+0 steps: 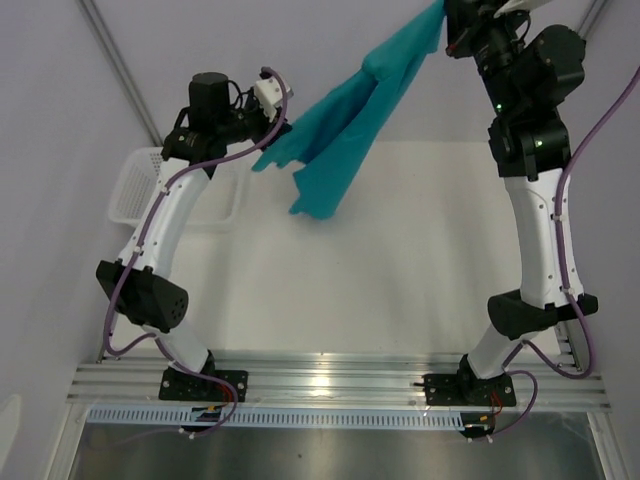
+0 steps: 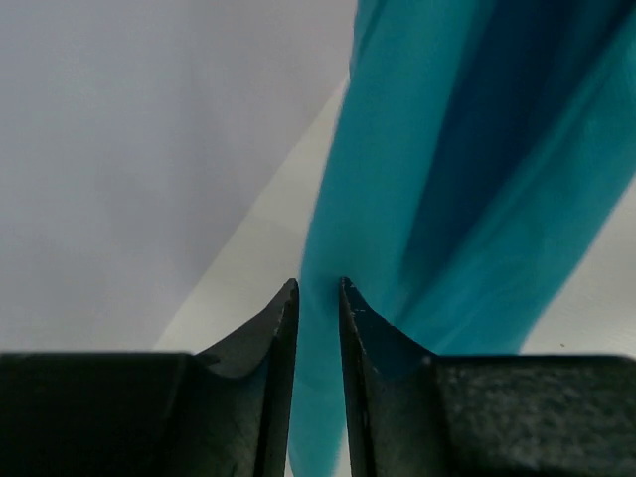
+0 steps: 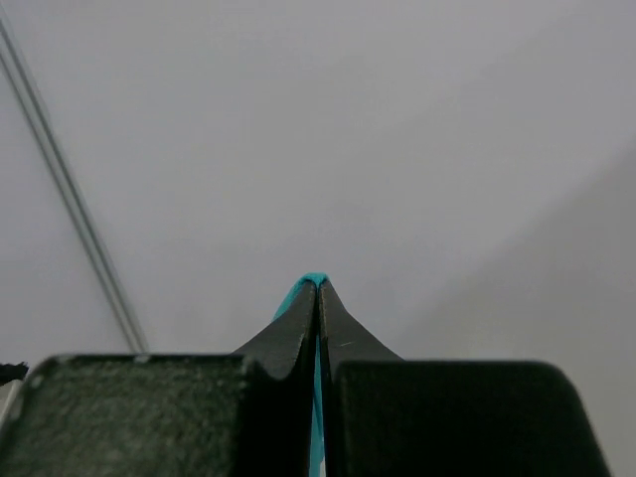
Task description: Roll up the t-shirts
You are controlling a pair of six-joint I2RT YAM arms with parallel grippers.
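A teal t-shirt [image 1: 345, 120] hangs stretched in the air, slanting from the upper right down to the lower left. Its upper end is pinched by my right gripper [image 1: 455, 42], shut on a thin fold of cloth [image 3: 314, 279] that shows at the fingertips in the right wrist view. My left gripper [image 1: 282, 130] is beside the shirt's lower left part. In the left wrist view its fingers [image 2: 281, 323] stand slightly apart, and the teal cloth [image 2: 373, 209] is seen behind and beyond them; whether any lies between them is hard to tell.
A white plastic basket [image 1: 130, 190] stands at the table's left, partly under my left arm. The white table [image 1: 330, 285] is bare below the shirt. A pale wall [image 1: 330, 30] rises at the back.
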